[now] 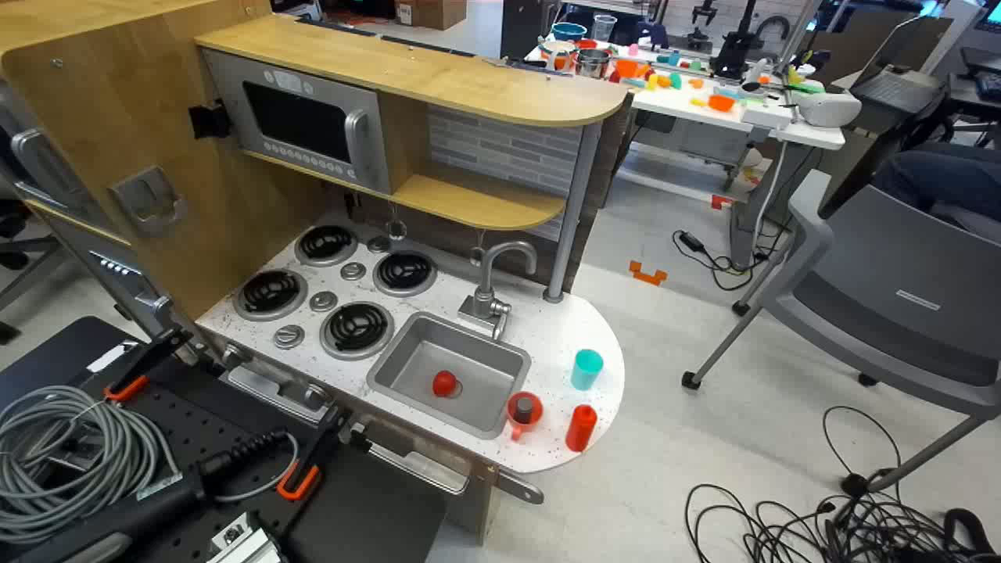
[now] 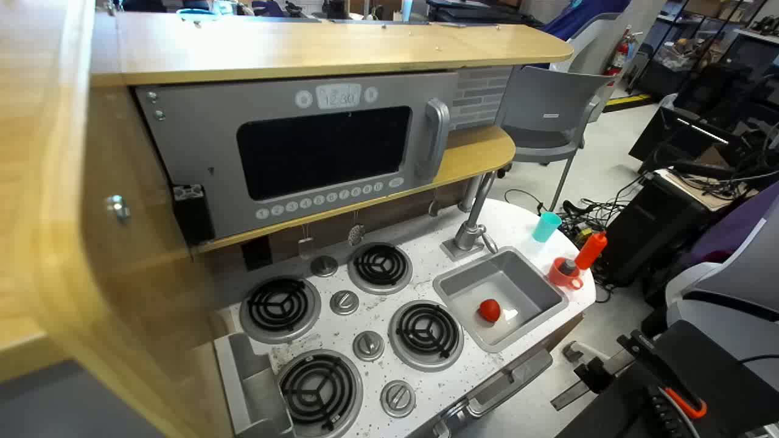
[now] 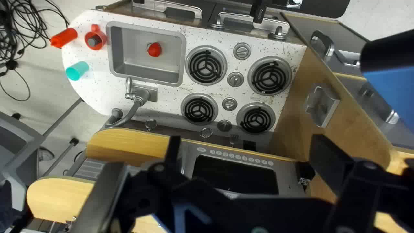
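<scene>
In the wrist view my gripper is open, its dark fingers [image 3: 172, 153] spread wide apart with nothing held between them. It hangs high over the toy kitchen, clear of everything on the counter. A red ball-like object [image 1: 443, 383] rests in the grey sink [image 1: 399, 361]. On the rounded counter end stand a teal cup [image 1: 587, 369], a red bottle [image 1: 581, 428] and a red-orange mug [image 1: 515, 428] with a dark object [image 1: 523, 409] inside it. Neither exterior view shows the gripper.
Several black burners [image 2: 383, 265] and grey knobs [image 2: 369, 345] lie left of the sink in the exterior views. A curved faucet [image 1: 485, 281] rises behind it. The microwave [image 2: 328, 146] and wooden shelf [image 2: 475, 153] overhang the counter's back. A wooden side wall [image 3: 330, 116] bounds the burner end.
</scene>
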